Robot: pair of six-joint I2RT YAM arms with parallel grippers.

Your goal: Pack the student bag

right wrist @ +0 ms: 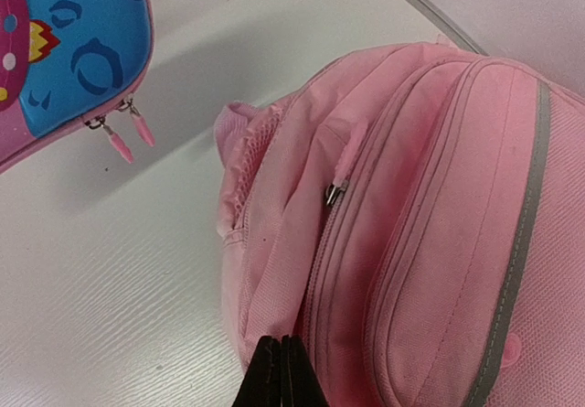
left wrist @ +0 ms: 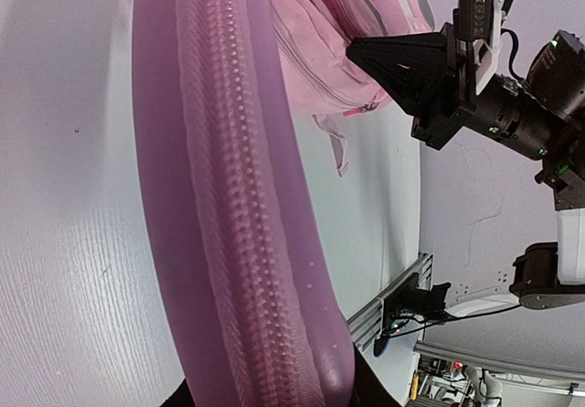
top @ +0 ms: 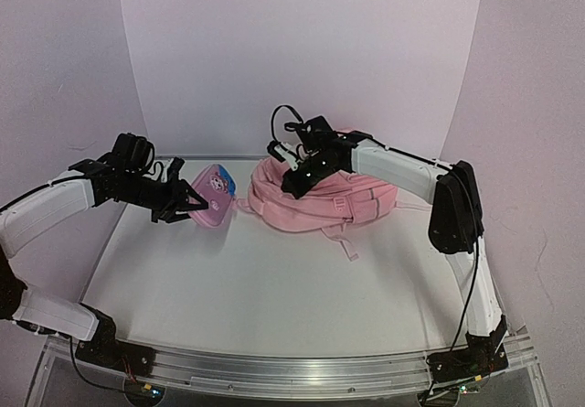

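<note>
The pink, purple and blue case [top: 216, 197] is held up off the table at the left, with my left gripper [top: 190, 194] shut on it. In the left wrist view its purple zipped side [left wrist: 242, 187] fills the middle, with dark fingers [left wrist: 367, 390] on both sides. Centre-right on the table lies the pink student bag [top: 302, 213], partly covered by my right arm. My right gripper is shut at the bag's near edge, its fingertips close together. Whether any cloth is pinched there is hidden. A zipper with a pink pull [right wrist: 349, 155] runs along the bag [right wrist: 457, 224].
A pink strap [top: 342, 242] trails from the bag's front onto the white table [top: 265, 297]. The front half of the table is clear. Walls [top: 302, 59] close off the back and sides, and a metal rail [top: 292, 368] borders the front.
</note>
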